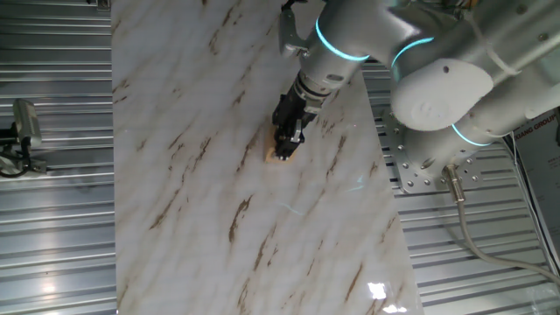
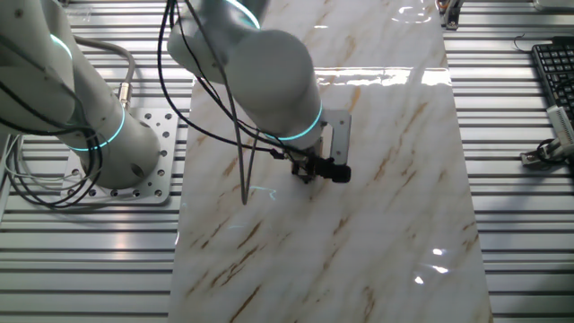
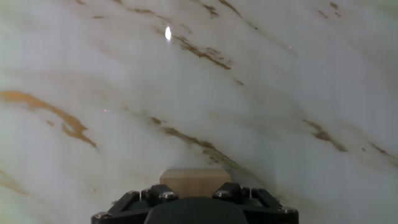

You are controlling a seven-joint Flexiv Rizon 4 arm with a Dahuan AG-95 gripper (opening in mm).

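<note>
A pale wooden block (image 3: pixel 195 180) shows at the bottom edge of the wrist view, directly ahead of my gripper. The black fingers (image 3: pixel 166 195) stand apart on either side of its near part. They overlap its sides in that view, and whether they press on it cannot be made out. In exterior view 1 a small tan part of the block (image 1: pixel 270 156) peeks out beside the gripper (image 1: pixel 283 156), low over the marble surface. My arm covers the block in exterior view 2, where the gripper (image 2: pixel 309 177) is mostly hidden too.
The marble-patterned tabletop (image 1: pixel 201 219) is otherwise bare, with wide free room around the gripper. Ribbed metal platforms (image 1: pixel 57 236) flank it. A camera on a mount (image 1: pixel 24 127) stands at the left, and a keyboard (image 2: pixel 554 76) lies beyond the table in exterior view 2.
</note>
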